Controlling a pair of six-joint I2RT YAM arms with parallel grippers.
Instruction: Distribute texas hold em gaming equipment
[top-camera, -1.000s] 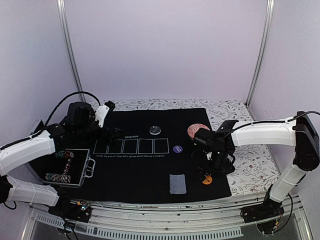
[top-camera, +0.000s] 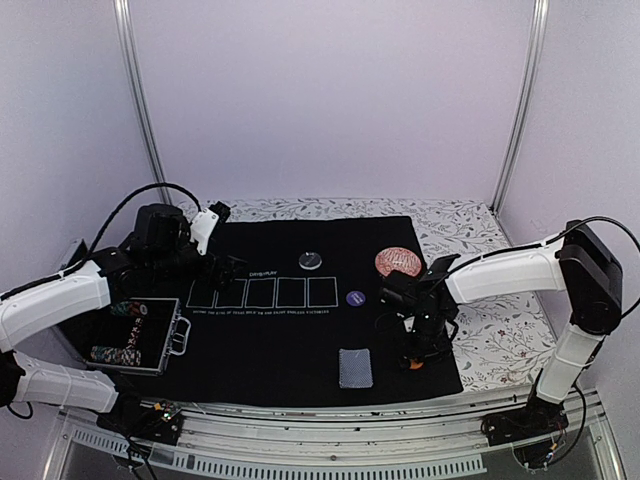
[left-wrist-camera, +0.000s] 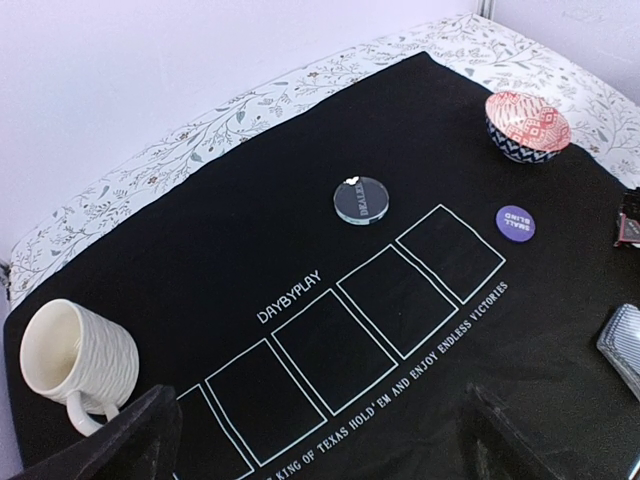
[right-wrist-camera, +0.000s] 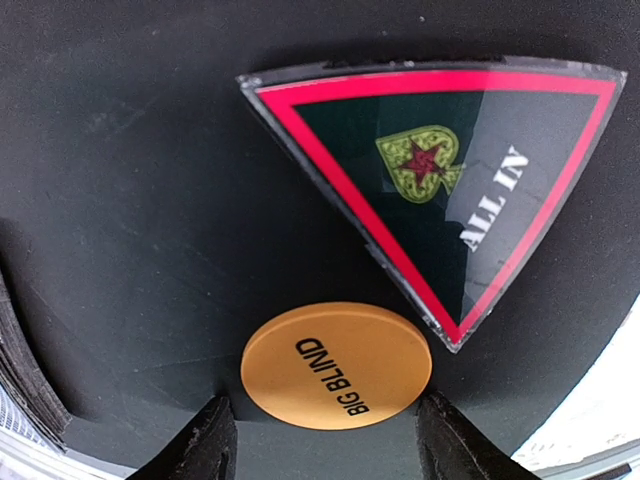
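An orange BIG BLIND chip (right-wrist-camera: 336, 366) lies on the black mat, with the fingertips of my right gripper on either side of it, part open. A triangular ALL IN marker (right-wrist-camera: 440, 180) lies just beside that chip. The purple SMALL BLIND chip (left-wrist-camera: 515, 223), the clear DEALER disc (left-wrist-camera: 360, 200) and the card deck (top-camera: 355, 368) are on the mat. An open chip case (top-camera: 170, 340) with stacked chips sits at the left. My left gripper (top-camera: 225, 270) hangs open above the mat's left part, nothing between its fingers.
A patterned bowl (left-wrist-camera: 527, 125) stands at the mat's back right, a white ribbed mug (left-wrist-camera: 105, 355) at the left. The mat's printed card boxes (top-camera: 260, 292) are empty. The mat's middle front, left of the deck, is clear.
My right arm has shifted slightly toward the front, its gripper coming over the orange chip, which is now more covered in the top view. The left arm is unchanged.
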